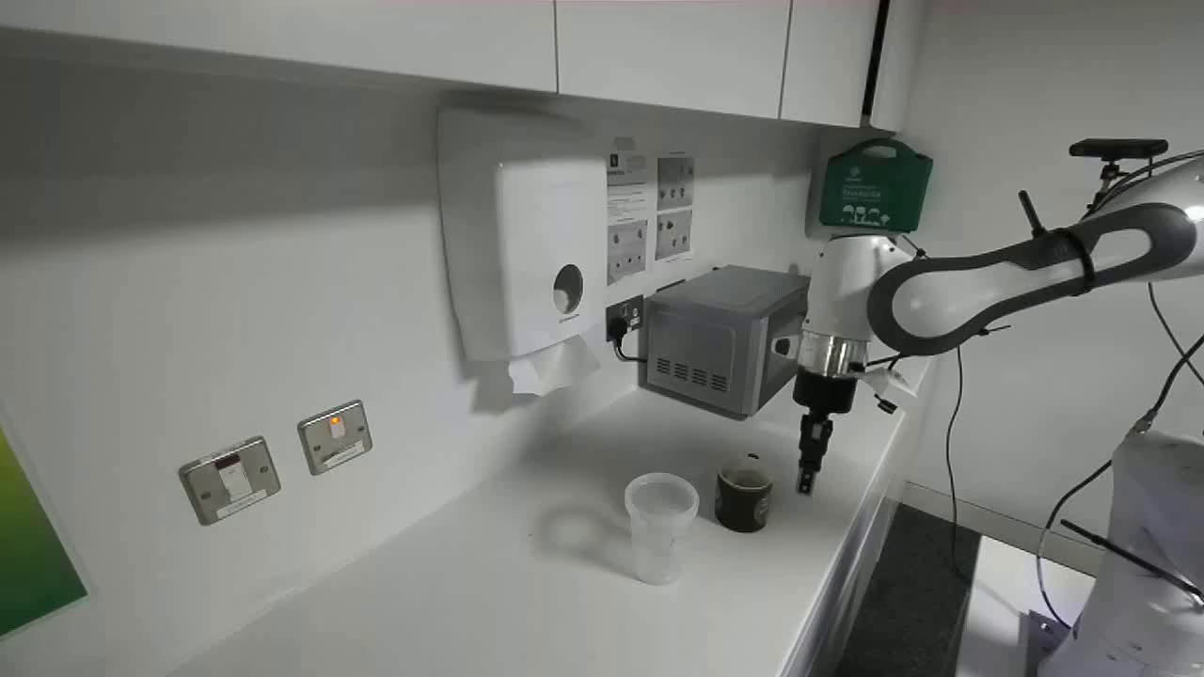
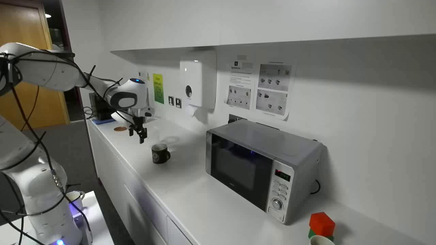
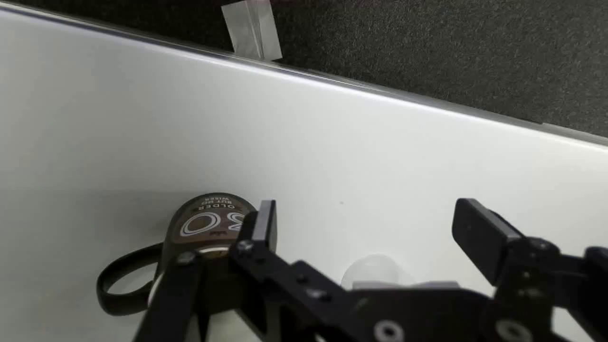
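My gripper is open, its two fingers wide apart with nothing between them. It points down over the counter, above the surface, as exterior view 1 shows. A dark mug [image 1: 744, 495] stands upright beside it; in the wrist view the mug [image 3: 208, 225] is partly hidden behind the left finger, its handle pointing left. Nearer the camera in exterior view 1 stands a clear plastic cup [image 1: 660, 528], upright and apart from the mug. Only part of that cup [image 3: 373, 270] shows in the wrist view, below the gap between the fingers.
A grey microwave [image 2: 249, 167] stands against the wall. Past it are a red block [image 2: 322, 224], a green piece and a pale cup rim. A paper towel dispenser [image 1: 525, 231] hangs on the wall. The counter's front edge [image 3: 342, 82] runs close by; much of the counter is clear.
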